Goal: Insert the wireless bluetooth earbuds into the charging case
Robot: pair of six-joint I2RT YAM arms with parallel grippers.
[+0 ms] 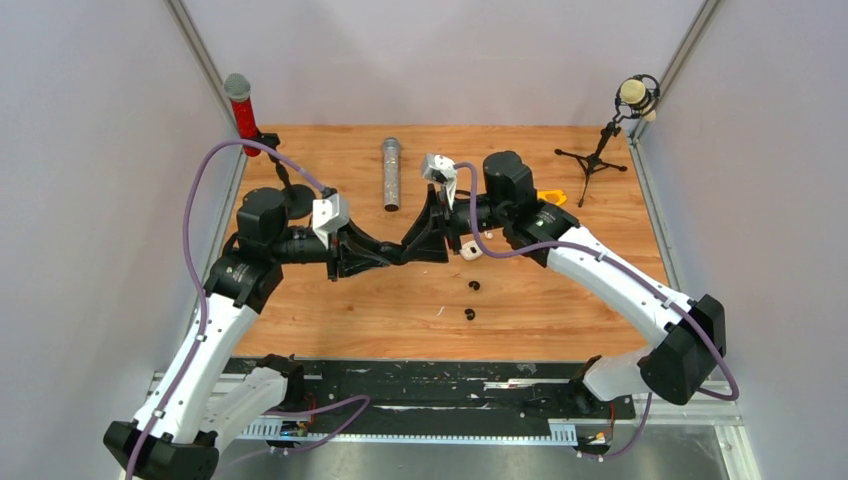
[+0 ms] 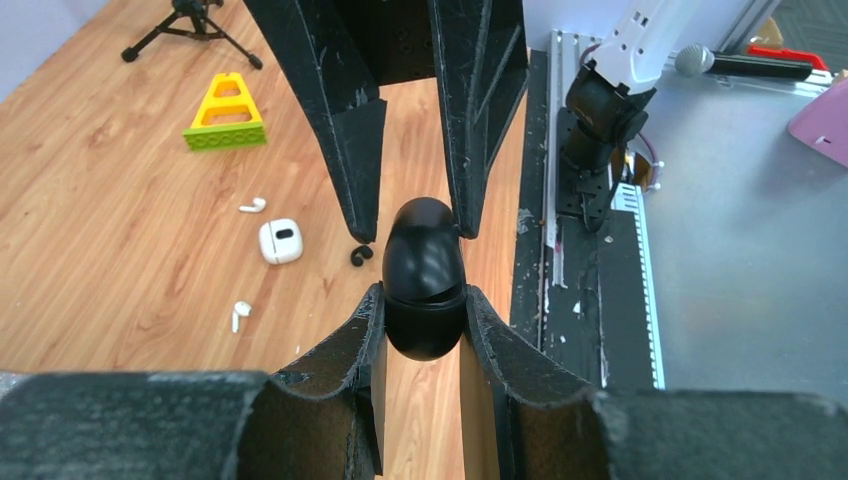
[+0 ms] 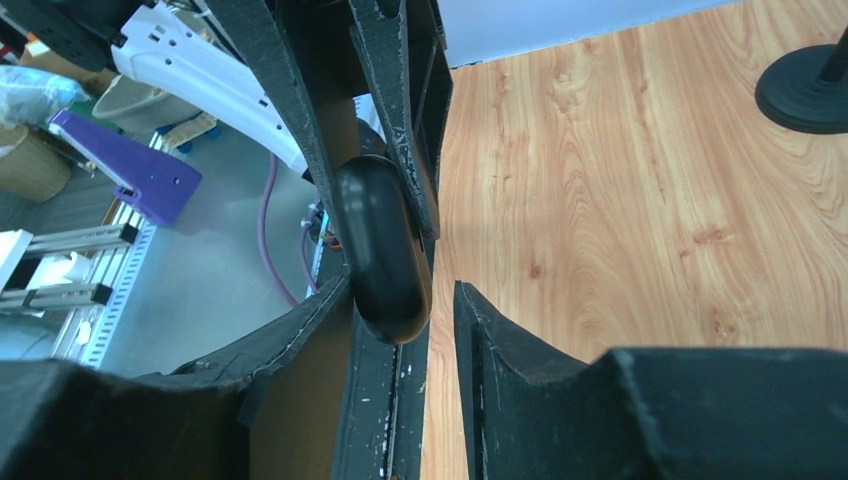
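The black charging case (image 2: 424, 275) is between my two grippers in mid-air. My left gripper has its fingers against both sides of it. My right gripper has its fingertips around the case's other end; whether both press on it is unclear. On the table lie a white case (image 2: 281, 241), two white earbuds, one (image 2: 252, 206) above it and one (image 2: 240, 315) below, and small black earbuds (image 1: 470, 314) toward the front.
A silver microphone (image 1: 391, 175) lies at the back middle, a red microphone (image 1: 243, 110) stands at the left, a tripod (image 1: 590, 160) at the back right, and a yellow-green toy (image 2: 225, 115) near it. The table's front middle is mostly clear.
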